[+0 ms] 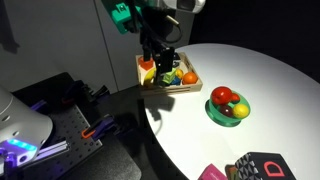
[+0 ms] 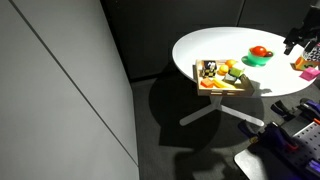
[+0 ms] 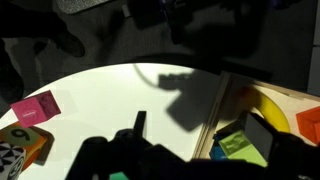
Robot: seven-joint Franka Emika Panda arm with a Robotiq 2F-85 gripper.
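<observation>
My gripper (image 1: 158, 68) is high above the table on the near side of a shallow wooden box (image 2: 207, 93), partly hiding its contents in exterior view 1. In the wrist view the gripper is open, its dark fingers spread apart with nothing held between them. Inside the box a yellow banana (image 3: 265, 108), a green block (image 3: 242, 147) and an orange-red block (image 3: 309, 124) show. An orange ball (image 1: 190, 78) sits at the box's right side in exterior view 1.
A green bowl (image 1: 213, 112) with a red round fruit (image 1: 221, 95) and others stands on the white table (image 1: 270, 80). A pink block (image 1: 212, 172) and a patterned dark block (image 1: 262, 167) lie at the near edge. Bare table lies between them and the box.
</observation>
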